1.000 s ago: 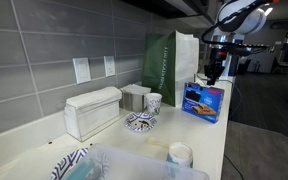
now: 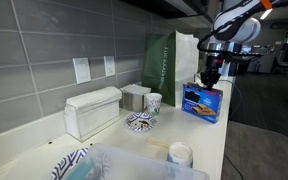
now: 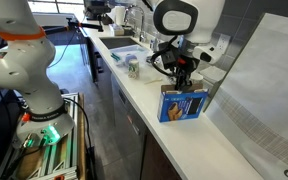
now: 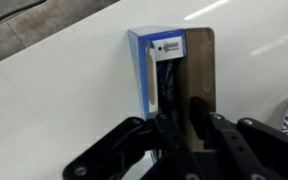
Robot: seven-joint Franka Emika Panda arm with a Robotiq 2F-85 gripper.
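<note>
A blue box (image 2: 201,103) with a food picture on its front stands upright on the far end of the white counter in exterior view 1. In exterior view 2 the same box (image 3: 182,103) is directly below my gripper (image 3: 178,80). The wrist view looks down on the box (image 4: 171,47), with its narrow top open, a dark inside and a brown cardboard flap (image 4: 201,60) along one side. My gripper is shut on the box at its top edge, by the flap. The exact contact is dark and partly hidden by the fingers.
A green bag (image 2: 166,70) stands behind the box against the wall. Along the counter are a patterned bowl (image 2: 141,122), a white cup (image 2: 180,154), a white bread-bin-like box (image 2: 92,112) and a clear plastic tub (image 2: 134,165). Bare counter (image 3: 204,155) lies in front of the box.
Over the last second my gripper has shifted slightly at the top of the box, and the flap there looks less spread. The box stands in about the same place.
</note>
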